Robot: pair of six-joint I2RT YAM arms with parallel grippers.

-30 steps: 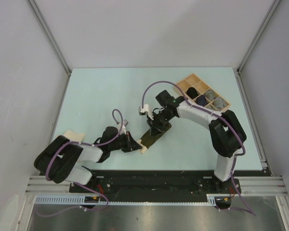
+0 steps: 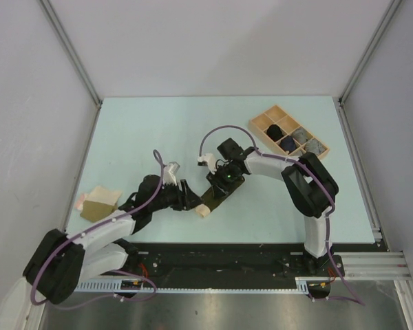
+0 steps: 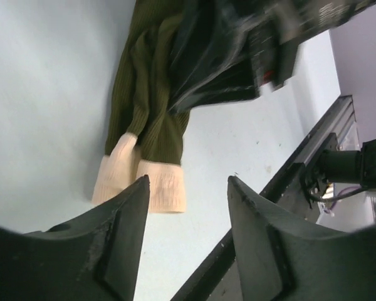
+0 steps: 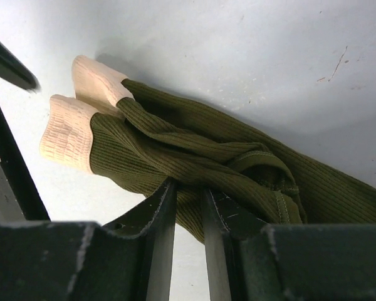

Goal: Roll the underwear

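The olive underwear [image 2: 217,199] with a pale waistband [image 3: 160,187] lies folded lengthwise at the table's middle, creased into loose folds [image 4: 144,150]. My left gripper stands part open just short of the cuff end, nothing seen between its fingers. My right gripper is down in the folds at the other part of the garment; its fingertips are close together with a narrow gap, pressed into the cloth, and whether cloth is held is unclear.
A wooden divided box [image 2: 275,113] with dark and grey rolled items stands at the back right. Folded cloths [image 2: 100,206] lie at the left edge. The back middle is clear.
My left gripper has drawn back and left from the cuff end, its arm rotated. The right gripper has come down lower onto the underwear.
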